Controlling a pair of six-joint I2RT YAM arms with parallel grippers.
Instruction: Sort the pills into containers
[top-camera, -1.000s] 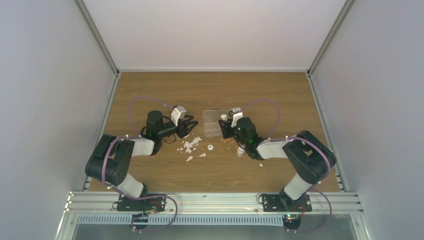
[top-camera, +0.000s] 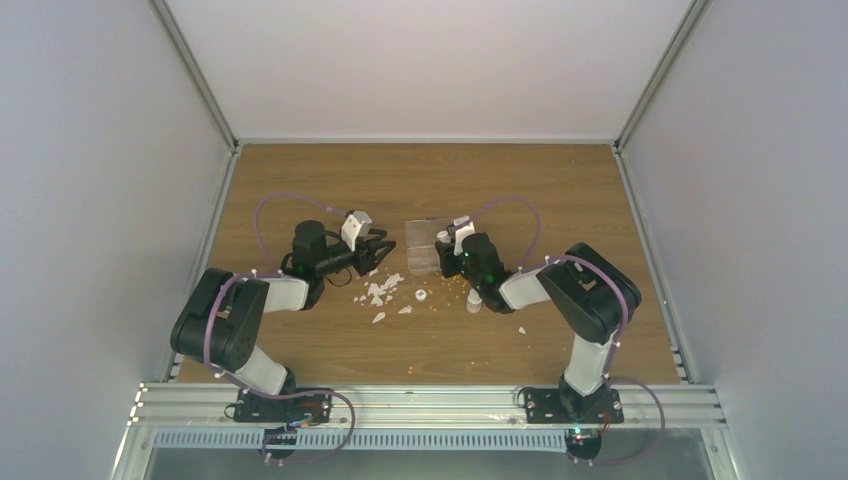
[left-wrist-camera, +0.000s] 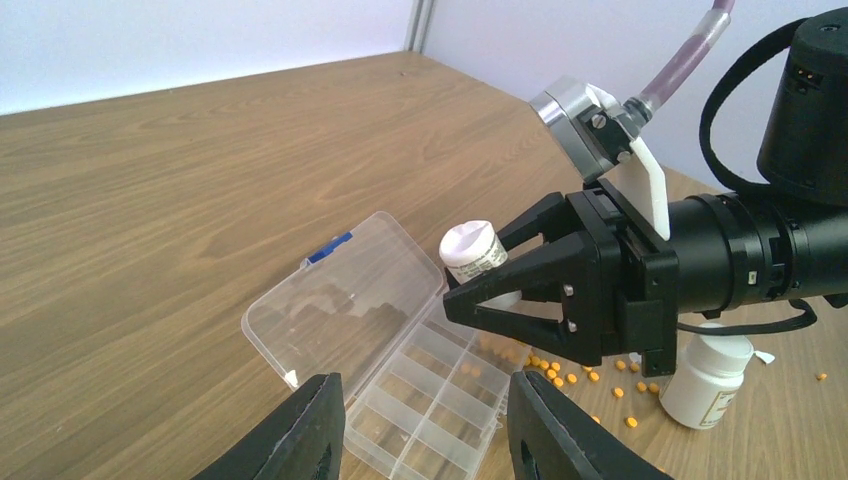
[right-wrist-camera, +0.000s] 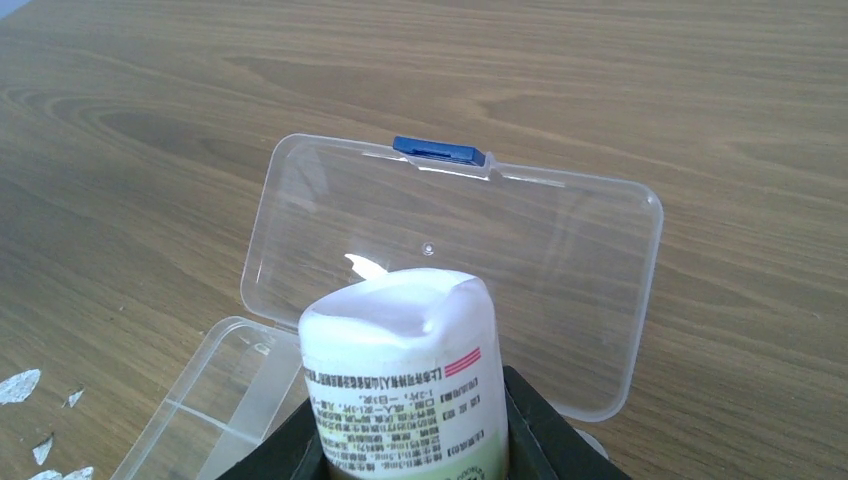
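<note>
A clear compartment box (left-wrist-camera: 412, 400) lies on the table with its lid (right-wrist-camera: 590, 260) folded back. My right gripper is above the box's right end, shut around a white pill bottle (right-wrist-camera: 400, 370). The bottle tilts toward the box; its label faces the right wrist camera and hides part of the compartments. To the left of the box, my left gripper (top-camera: 388, 240) stands open and empty. Orange pills (left-wrist-camera: 617, 392) are scattered beside the box; a few show at its right end, whether inside or through the clear wall I cannot tell.
A second white bottle (left-wrist-camera: 705, 378) stands upright on the table near the right arm. White torn scraps (top-camera: 378, 291) and a small white round piece (top-camera: 420, 295) lie in front of the box. Behind the box, the table (top-camera: 420, 175) is clear.
My right arm has shifted slightly left with the bottle, which now sits a little further over the box. More orange specks show on the table under it. The left arm has stayed still.
</note>
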